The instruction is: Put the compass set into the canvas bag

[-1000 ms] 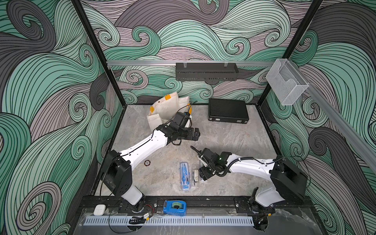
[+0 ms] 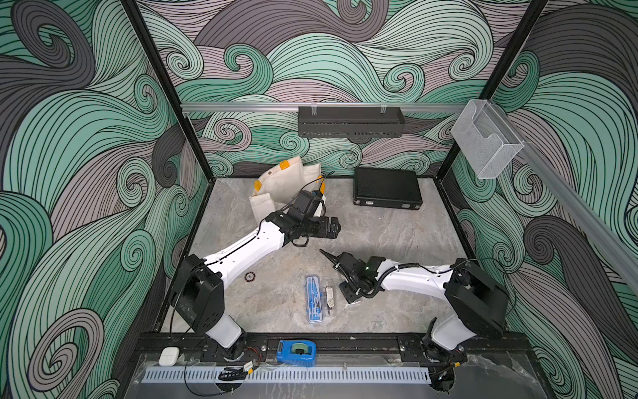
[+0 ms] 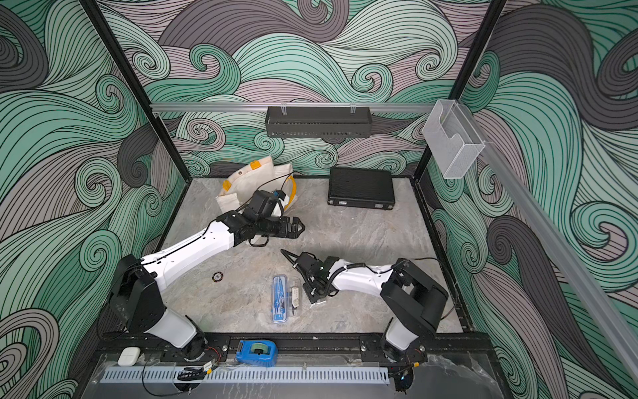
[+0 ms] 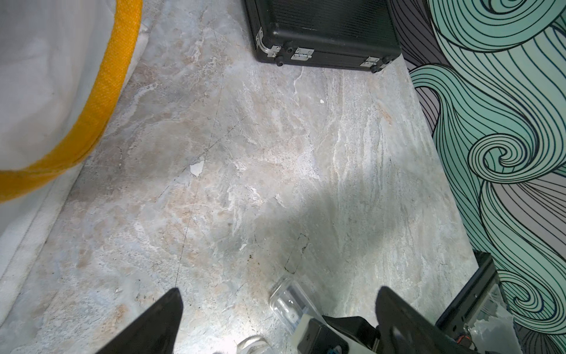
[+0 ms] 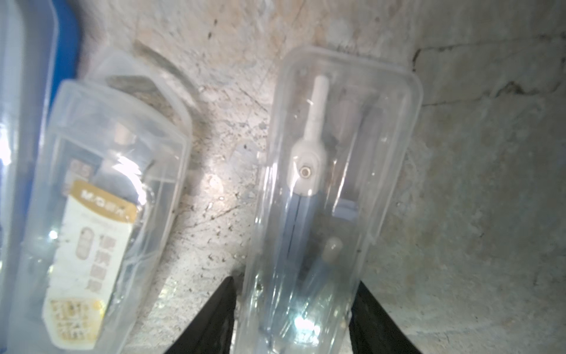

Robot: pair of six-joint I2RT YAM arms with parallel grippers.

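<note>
A clear case holding a compass [image 5: 330, 147] lies between the fingertips of my right gripper; whether they grip it I can't tell. To its left lie another clear case [image 5: 88, 247] and a blue case [image 2: 313, 298]. The canvas bag [image 2: 279, 183] stands at the back left, its yellow-edged side [image 4: 88, 129] large in the left wrist view. My left gripper [image 2: 329, 227] is open and empty, in front of the bag.
A black briefcase [image 2: 386, 188] sits at the back right. A small round object [image 2: 250, 276] is at left. The middle of the table is mostly clear.
My right arm has shifted slightly, its upper joints toward the left and its gripper slightly right. The left arm looks unchanged.
</note>
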